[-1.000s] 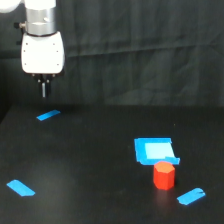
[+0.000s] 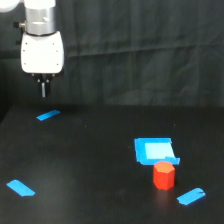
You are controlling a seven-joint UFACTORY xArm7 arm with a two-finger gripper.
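Note:
My gripper (image 2: 43, 88) hangs high at the upper left, under the white arm housing, clear of the table. Its fingers are small and dark against the black backdrop, so their spacing cannot be made out. Toward the right front, a red block (image 2: 164, 176) with a many-sided outline rests on the black table. Just behind it lies a white square bordered in blue (image 2: 157, 151), flat on the surface. My gripper is far from both.
Strips of blue tape mark the table: one at the back left (image 2: 48, 115), one at the front left (image 2: 20, 188) and one at the front right (image 2: 191, 197). A black curtain (image 2: 140, 55) closes off the back. The table's middle is bare.

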